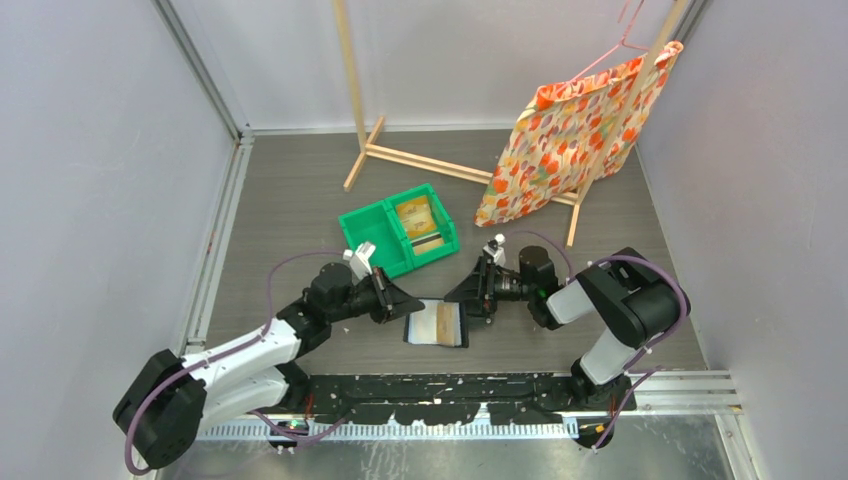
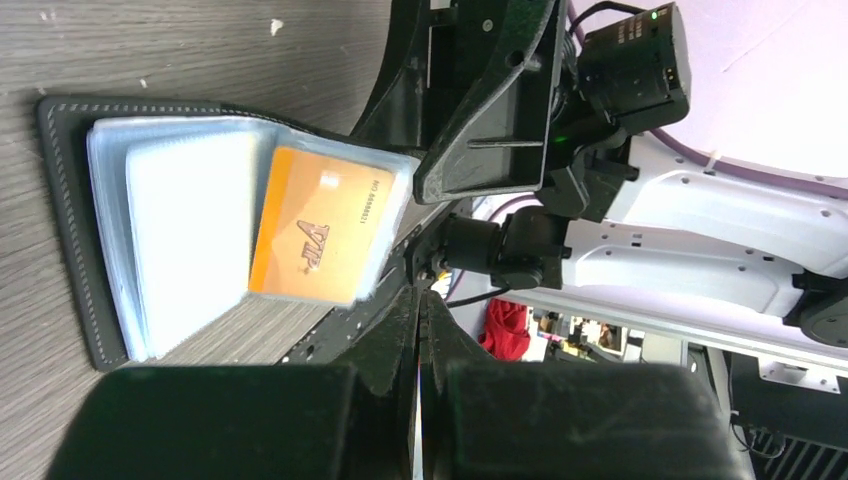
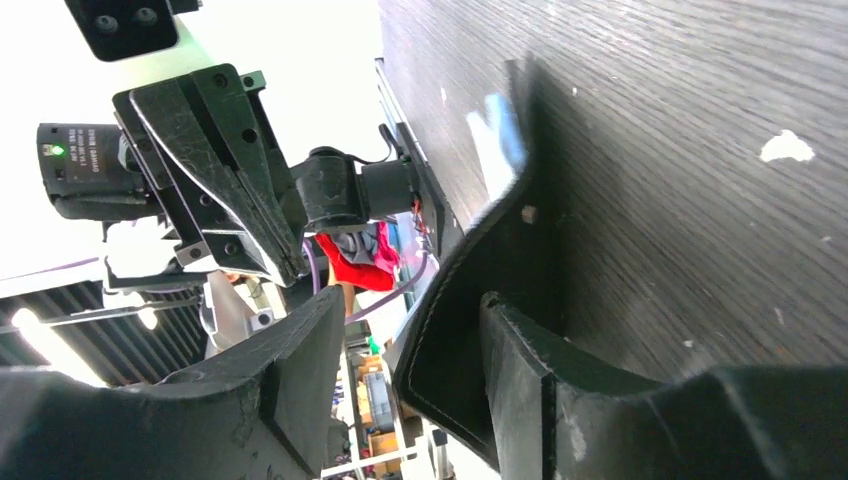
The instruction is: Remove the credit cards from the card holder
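Note:
The dark card holder (image 2: 66,215) is spread out on the table between my arms, its clear sleeves facing up. An orange VIP card (image 2: 325,225) shows in the rightmost sleeve; a white insert (image 2: 190,220) fills the one beside it. My left gripper is shut with nothing between its fingers. In the right wrist view, my right gripper has its fingers spread, and the holder's black cover (image 3: 530,290) passes between them, close to one finger. From above, both grippers hang over the holder's far edge.
Behind the grippers stands a green divided box (image 1: 368,222) with yellowish cards (image 1: 417,216) in its right compartments. A wooden rack (image 1: 425,163) with a flowered cloth (image 1: 560,140) is farther back. The table to both sides is bare.

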